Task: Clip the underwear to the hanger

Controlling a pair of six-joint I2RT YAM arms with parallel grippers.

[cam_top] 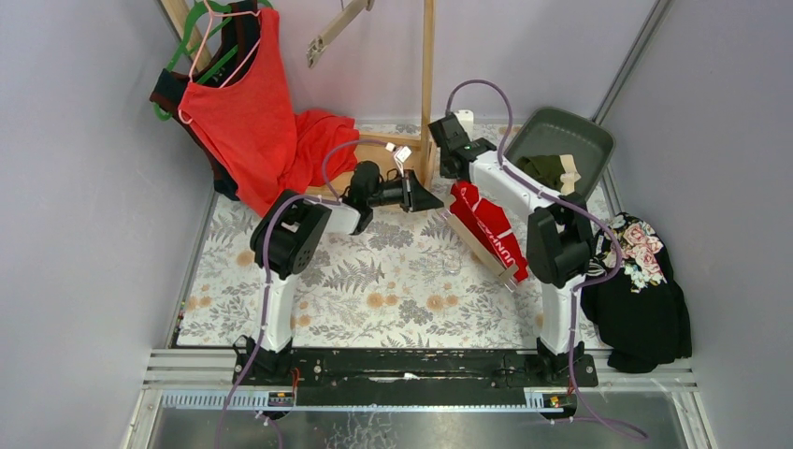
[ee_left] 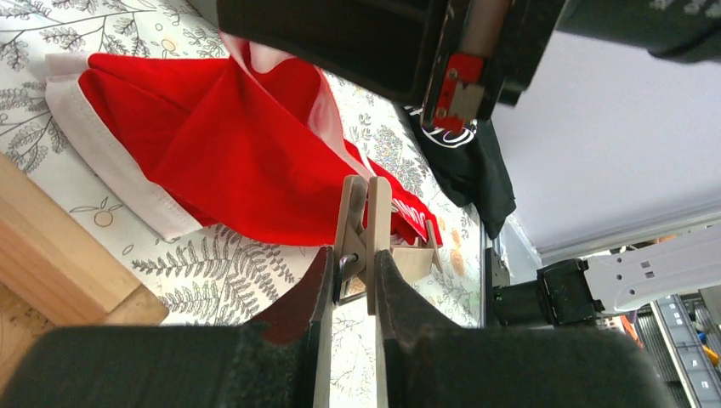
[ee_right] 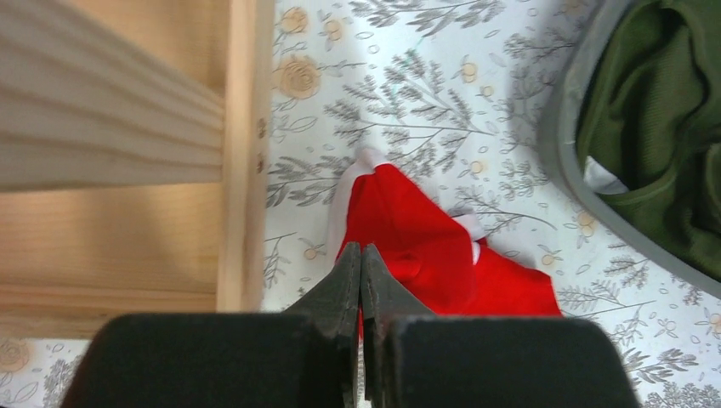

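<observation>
Red underwear (cam_top: 486, 224) with white trim and lettering lies on the floral mat right of centre; it fills much of the left wrist view (ee_left: 229, 144) and shows in the right wrist view (ee_right: 417, 238). My left gripper (cam_top: 430, 202) is shut on the wooden clip hanger (cam_top: 477, 243), whose clip end (ee_left: 366, 229) sits between the fingertips, the bar reaching toward the front right beside and over the underwear. My right gripper is shut above the underwear's far end, with nothing visible between its fingers.
A wooden rack base (ee_right: 242, 153) is at the back left, with hung red and dark garments (cam_top: 243, 122) and an empty hanger (cam_top: 337, 33) above. A grey bin (cam_top: 589, 140) with olive cloth stands back right; black floral clothing (cam_top: 636, 309) lies at the right.
</observation>
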